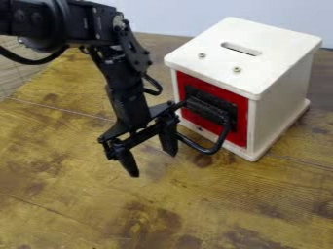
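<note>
My black gripper [148, 154] hangs open over the wooden floor, its two fingers apart with nothing visible between them. Just to its right stands a white box [267, 73] with a slot and two bolts on top and a red front panel [240, 105]. A black fixture with a curved handle [202, 146] is mounted on that panel. The right finger is close to the handle; whether they touch I cannot tell.
The wooden surface [130, 214] is clear in front and to the left. A white wall [196, 10] runs along the back, and pale tiles show at the far left.
</note>
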